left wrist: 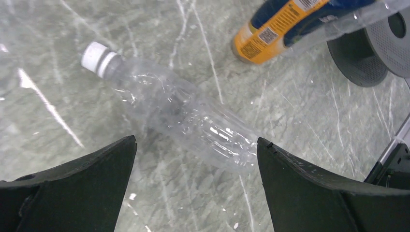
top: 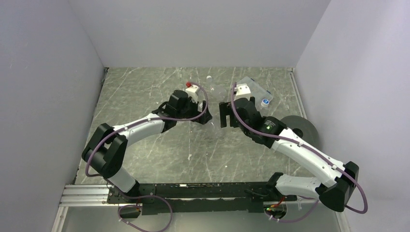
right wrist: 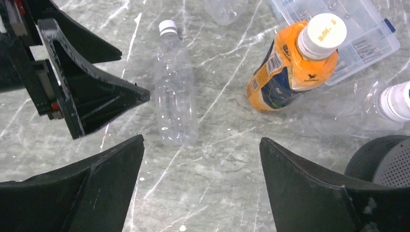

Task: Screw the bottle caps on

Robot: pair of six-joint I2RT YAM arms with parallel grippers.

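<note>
A clear bottle (right wrist: 175, 92) lies on its side with a white cap (right wrist: 168, 26) on its neck. In the left wrist view a clear bottle (left wrist: 183, 113), also white-capped (left wrist: 98, 58), lies below my left gripper, whose fingers are wide apart and empty. My right gripper is open too, with bare tabletop between its fingertips. From above, the left gripper (top: 205, 114) and right gripper (top: 229, 116) stand close together over the middle of the table. The right wrist view also has an orange-and-blue bottle (right wrist: 285, 72) with a white cap (right wrist: 323, 35).
Another clear bottle (right wrist: 338, 108) with a white cap (right wrist: 396, 101) lies at the right wrist view's right side. Part of a further bottle (right wrist: 226, 10) shows at the top. A clear plastic box (right wrist: 362, 41) and a dark cylinder (right wrist: 374, 162) are nearby. The table's left side is free.
</note>
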